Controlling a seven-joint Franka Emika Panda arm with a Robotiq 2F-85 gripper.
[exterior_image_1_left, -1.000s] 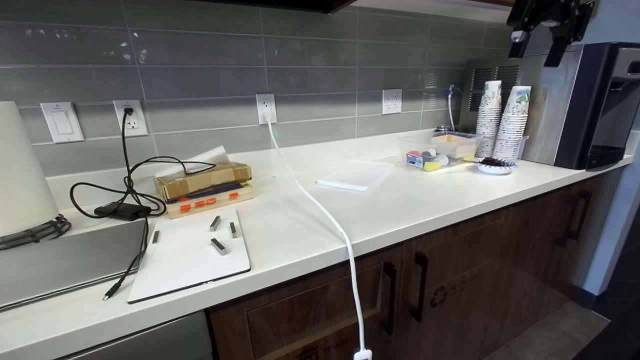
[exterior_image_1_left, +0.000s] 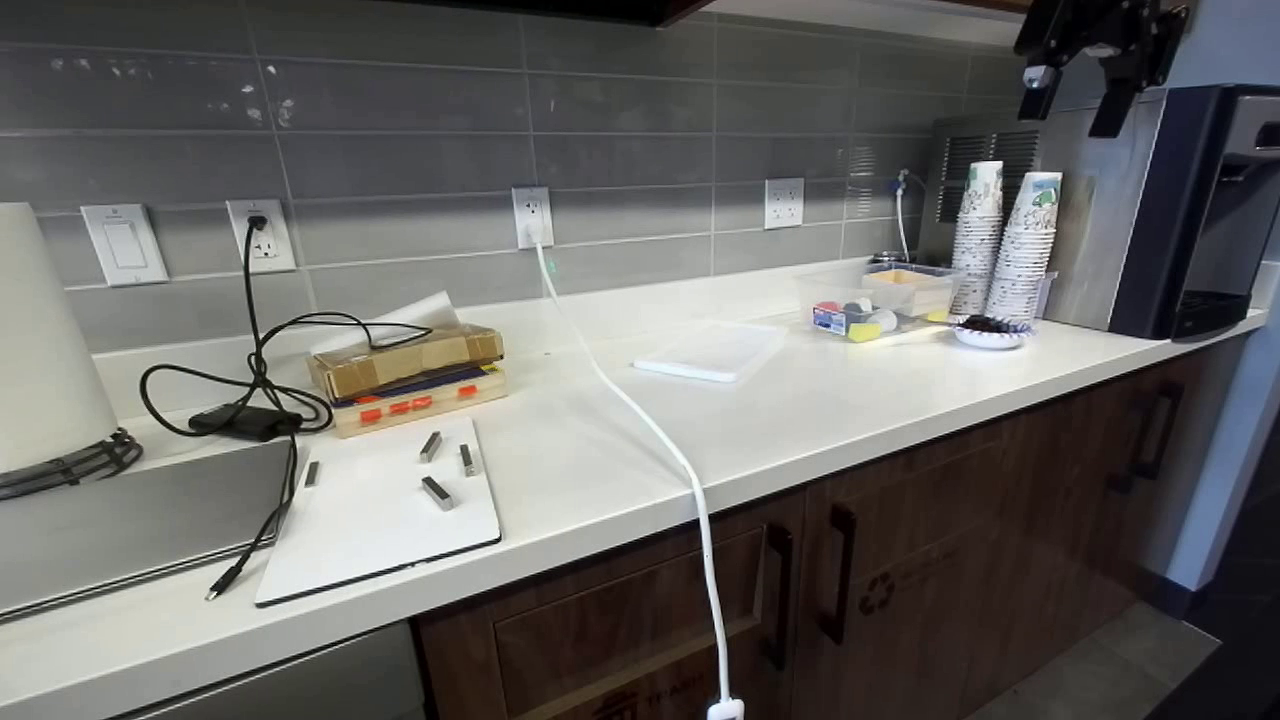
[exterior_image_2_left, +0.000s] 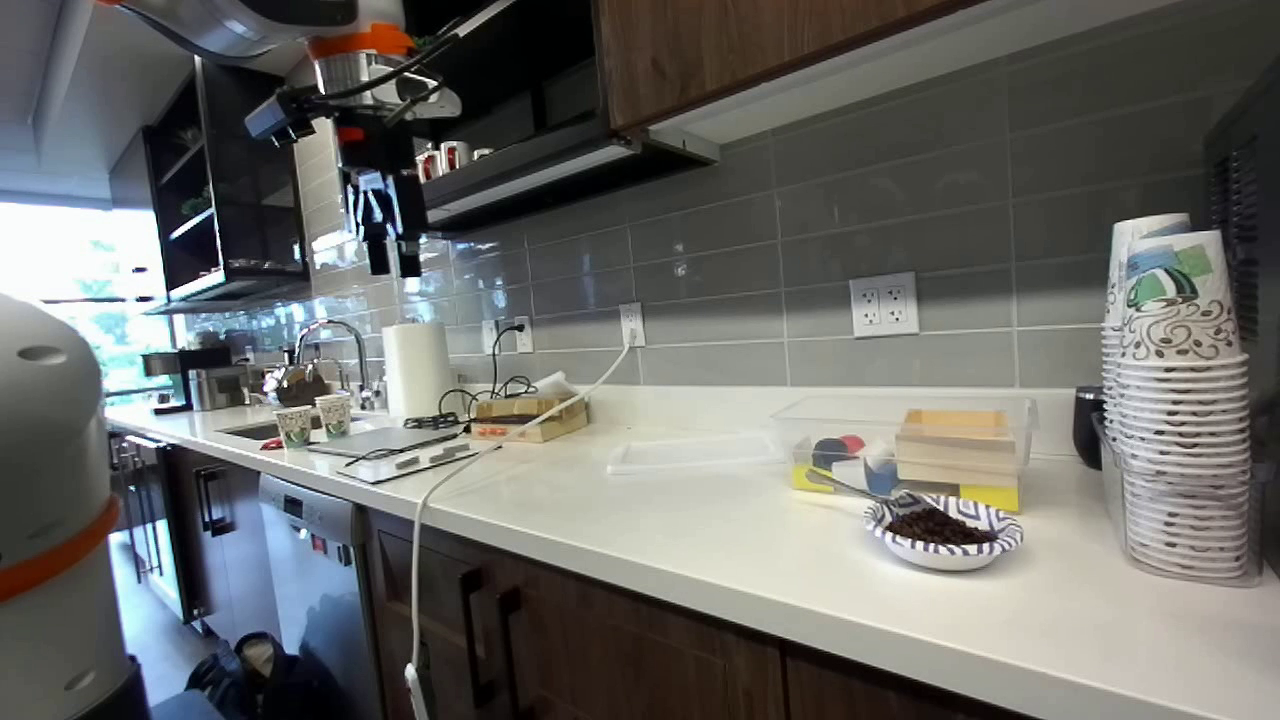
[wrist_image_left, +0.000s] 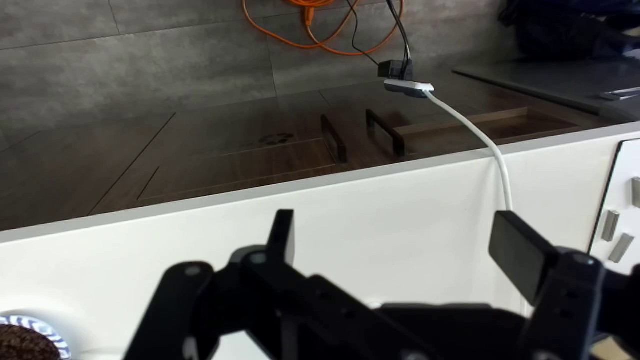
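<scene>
High above the white counter (exterior_image_2_left: 672, 516), my gripper (exterior_image_2_left: 393, 258) hangs with its fingers pointing down. In the wrist view the gripper is open, its two dark fingers wide apart with only counter visible between them. Exterior view 1 catches the gripper (exterior_image_1_left: 1074, 114) at the top right, clear of everything. Below, a patterned bowl (exterior_image_2_left: 942, 554) holds dark bits, with a spoon leaning at its edge. A clear bin (exterior_image_2_left: 1020, 438) with several items stands behind the bowl. Several small metal blocks (exterior_image_1_left: 438, 492) lie on a white board (exterior_image_1_left: 372, 540).
A white cable (exterior_image_1_left: 636, 408) runs from the wall outlet over the counter's front edge. Stacked paper cups (exterior_image_2_left: 1182, 420) stand at the far right. Boxes (exterior_image_1_left: 414, 378) sit behind the board. A flat white lid (exterior_image_1_left: 708, 352) lies mid-counter, with bare counter in front.
The gripper has barely shifted at the top right of exterior view 1. Everything on the counter looks the same.
</scene>
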